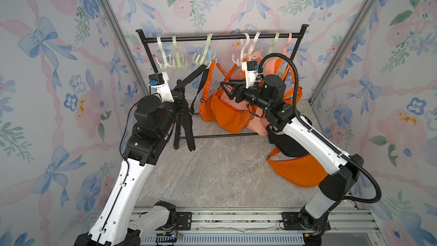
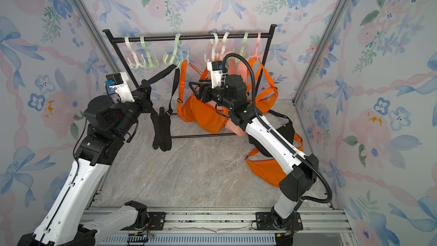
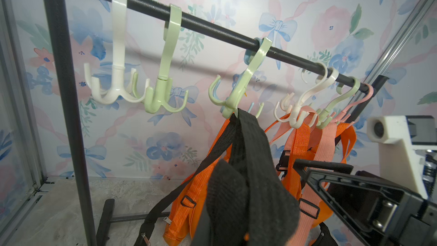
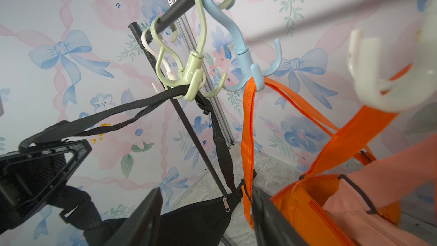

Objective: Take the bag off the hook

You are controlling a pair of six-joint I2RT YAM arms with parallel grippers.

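A black bag (image 4: pixel 191 223) hangs by its strap (image 4: pixel 136 104) from a pale green hook (image 4: pixel 191 75). My left gripper (image 1: pixel 177 91), at the rack's left, is shut with black strap at it, drawing the strap out from the hook; it also shows at the left edge of the right wrist view. In the left wrist view the strap hides much of the foreground. My right gripper (image 1: pixel 227 88) stands open in front of the middle of the rack, right of that strap, its blurred fingers low in the right wrist view, with nothing seen between them.
Orange bags (image 1: pixel 229 114) and pink ones hang on the right half of the rail (image 1: pixel 182 38); several empty hooks hang at left. More bags (image 1: pixel 295 168) lie on the floor at right. The front middle floor (image 1: pixel 218 173) is clear.
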